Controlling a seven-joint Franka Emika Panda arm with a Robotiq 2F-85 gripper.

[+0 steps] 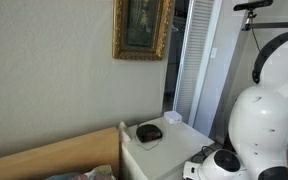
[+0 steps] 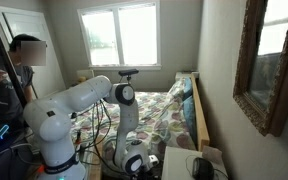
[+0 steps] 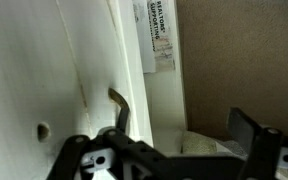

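My gripper stands open at the bottom of the wrist view, its two dark fingers wide apart with nothing held between them. One finger is near the white front panel, close to a dark curved handle. The other finger is over a brown flat surface behind the panel, which looks like the inside of an open drawer. A printed paper lies along the panel's inner edge. In both exterior views the gripper's fingers are hidden or too small to make out.
A white cabinet top carries a dark round object and a small white box. Beside it are the wooden headboard and a bed. A person is at the left in exterior view 2.
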